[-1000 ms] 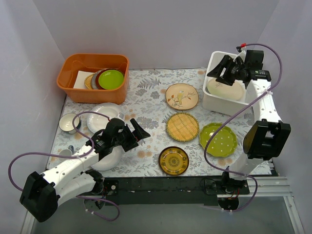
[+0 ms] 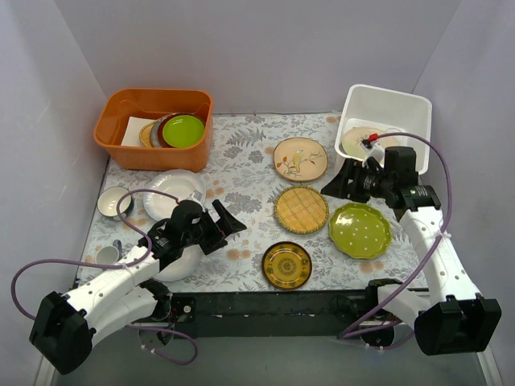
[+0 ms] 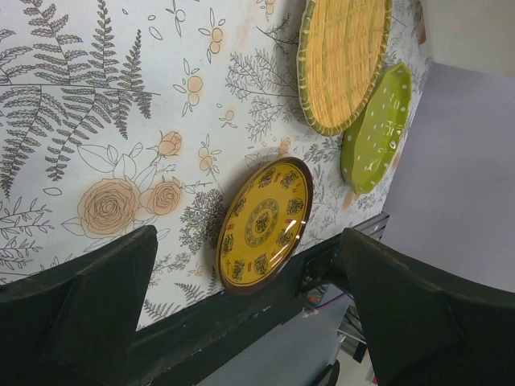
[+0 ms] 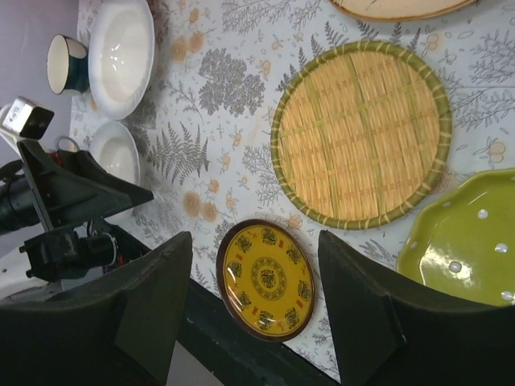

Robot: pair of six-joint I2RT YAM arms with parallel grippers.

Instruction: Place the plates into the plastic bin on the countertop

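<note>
The white plastic bin (image 2: 386, 100) at the back right has a pale plate inside. My right gripper is open above the area of the woven plate (image 4: 354, 129), green dotted plate (image 4: 451, 233) and yellow-brown plate (image 4: 265, 277). A beige bird plate (image 2: 299, 158) lies behind the woven one. My left gripper (image 2: 229, 221) stands open over the left-middle counter, left of the woven plate, nothing between its fingers. White plates (image 2: 165, 201) lie on the left, partly under the left arm.
An orange bin (image 2: 121, 108) holding several plates sits at the back left. Cups (image 2: 111, 201) stand along the left edge. Patterned counter shows between the plates, and walls close in on three sides.
My right arm has swung from over the white bin toward the front and left, above the plates. The left arm is almost unchanged.
</note>
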